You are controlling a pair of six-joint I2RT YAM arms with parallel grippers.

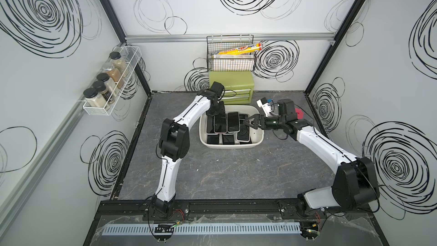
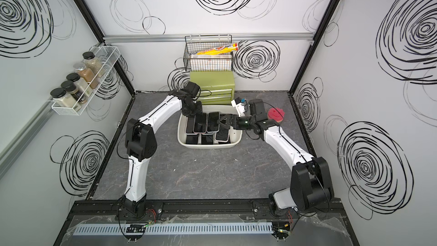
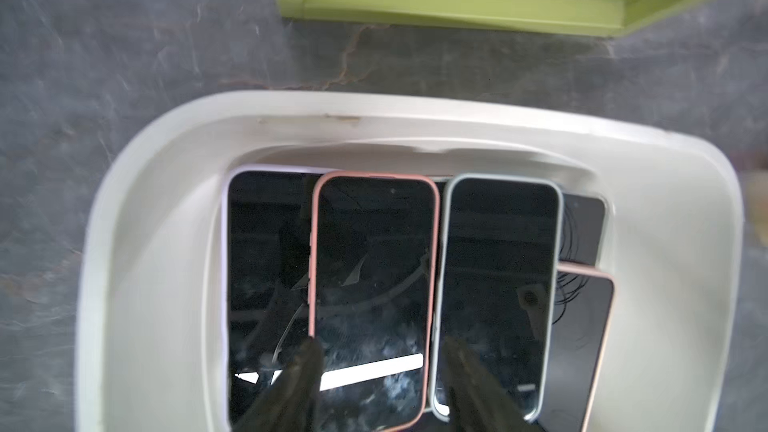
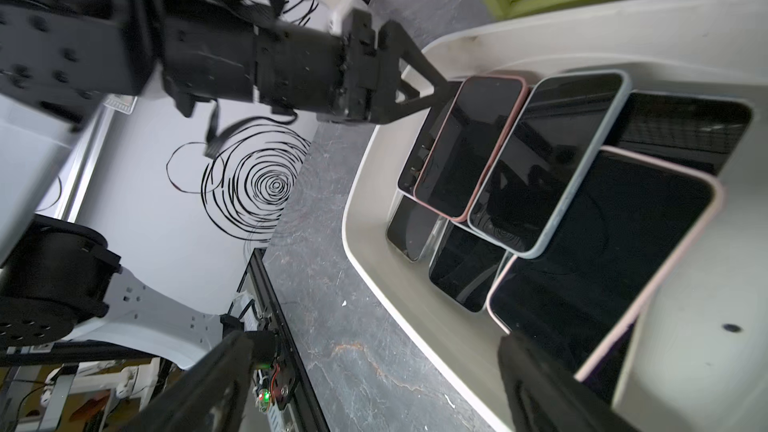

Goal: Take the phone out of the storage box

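A white oval storage box (image 1: 259, 134) holds several phones, seen closely in the left wrist view: a pink-framed phone (image 3: 372, 264) and a light-blue phone (image 3: 496, 280) lie on top. My left gripper hangs over the box's left part, its blurred fingertips apart above these phones, with no phone visibly lifted between them. My right gripper is open over the right end of the box, near a larger pink-edged phone (image 4: 600, 256), with nothing held.
A green drawer cabinet (image 1: 231, 79) stands behind the box, below a wire basket (image 1: 229, 63). A red round object (image 2: 275, 113) is at the right rear. The front and left of the tabletop are clear.
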